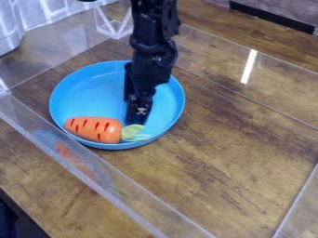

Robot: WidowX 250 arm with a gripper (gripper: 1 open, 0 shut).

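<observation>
A blue round plate (77, 100) lies on the wooden table, holding an orange toy carrot (95, 128) with a pale green top at its front. The black arm reaches down from the top, and my gripper (140, 110) is low over the right part of the plate, just behind the carrot's green top. The gripper's fingers are dark and small, and the gap between them is hard to make out. I see nothing held.
A clear plastic wall (50, 156) runs diagonally along the lower left. A white curtain hangs at the top left. The wooden table (243, 139) is bare to the right.
</observation>
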